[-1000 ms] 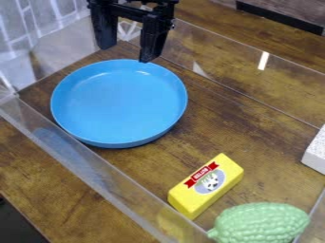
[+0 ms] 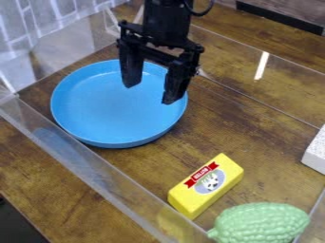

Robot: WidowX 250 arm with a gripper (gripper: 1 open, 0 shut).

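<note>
The black gripper [image 2: 152, 66] hangs over the back half of a round blue plate [image 2: 112, 112]. Its two fingers are spread wide apart, one at the left and one at the right, with nothing visible between them. A yellow box [image 2: 206, 187] with a red label lies on the wooden table in front and to the right of the plate. A green, ridged toy [image 2: 259, 222] lies at the bottom right.
A white object [image 2: 313, 144] sits at the right edge. Clear plastic walls run along the left and bottom of the area. Bare wood [image 2: 241, 114] lies right of the plate.
The gripper has come forward and down in the view, from behind the plate to over it, and slightly rightward. The plate, box and toy have stayed in place.
</note>
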